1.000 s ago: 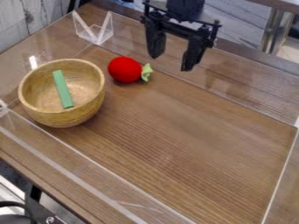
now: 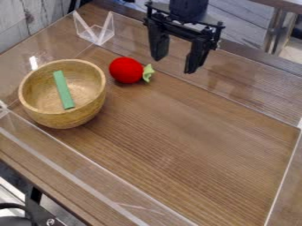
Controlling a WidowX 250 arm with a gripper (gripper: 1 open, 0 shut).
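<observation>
My gripper (image 2: 179,44) hangs at the top centre of the view, a dark body pointing down above the wooden table; whether it is open or shut is hard to tell. Below and left of it a red round object with a green top (image 2: 125,70), like a strawberry or tomato toy, lies on the table. A wooden bowl (image 2: 83,110) stands at the left, holding a green bar (image 2: 63,92).
A clear plastic piece (image 2: 94,26) stands at the back left. The middle and right of the wooden table (image 2: 200,150) are bare. A cable shows in the bottom left corner.
</observation>
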